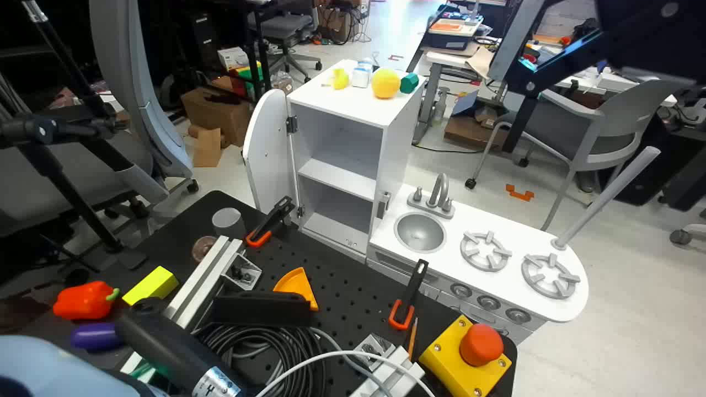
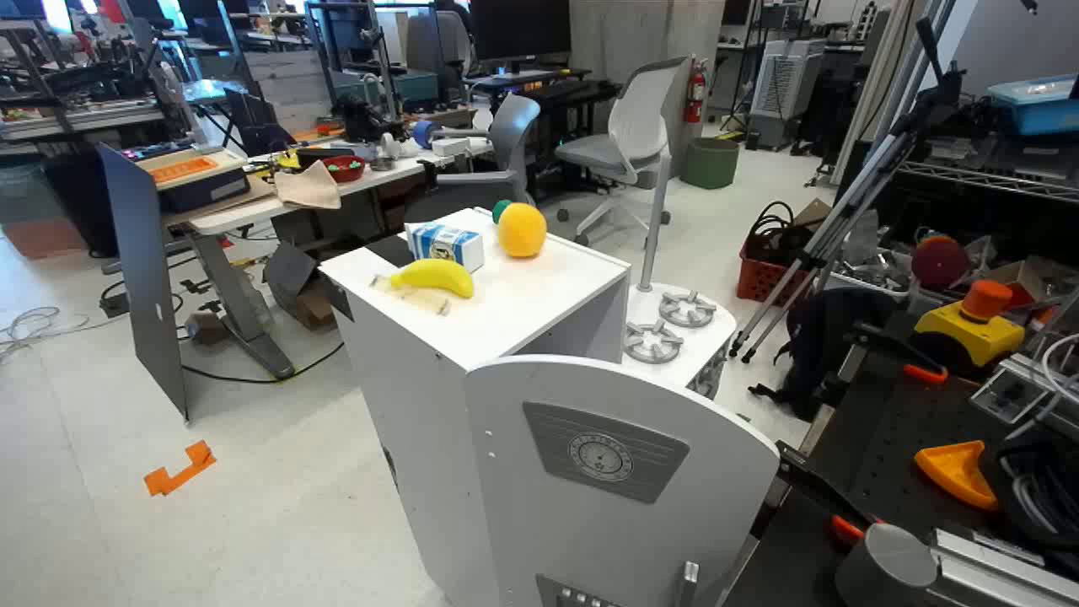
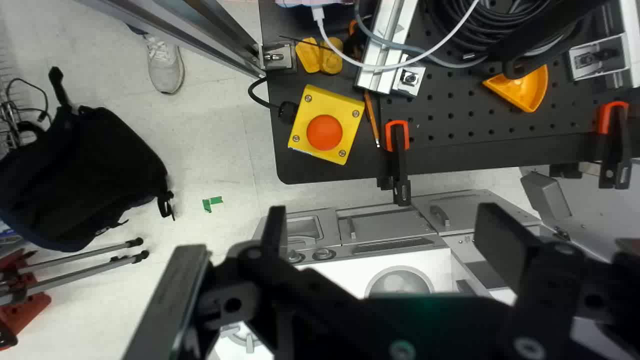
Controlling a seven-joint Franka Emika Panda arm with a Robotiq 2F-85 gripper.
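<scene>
In the wrist view my gripper stands wide open above the toy kitchen, nothing between its fingers. Parts of the arm show at the top right of exterior view 1. The white cabinet [image 1: 341, 113] has its door [image 1: 266, 149] swung open, and both visible shelf spaces look empty. On its top sit a yellow banana [image 2: 432, 276], a blue-and-white carton [image 2: 445, 246], an orange ball-like fruit [image 2: 522, 231] and a green item [image 1: 410, 82]. Beside the cabinet, the counter carries a grey sink [image 1: 421, 232] and two burners [image 1: 485, 252], all bare.
The black pegboard table [image 1: 344, 264] borders the kitchen, with clamps [image 1: 408, 294] along its edge. A yellow box with a red button [image 1: 466, 357], an orange wedge [image 1: 298, 285], a red pepper [image 1: 85, 301] and an eggplant [image 1: 96, 336] lie there. A grey post [image 1: 607, 196] rises beside the burners.
</scene>
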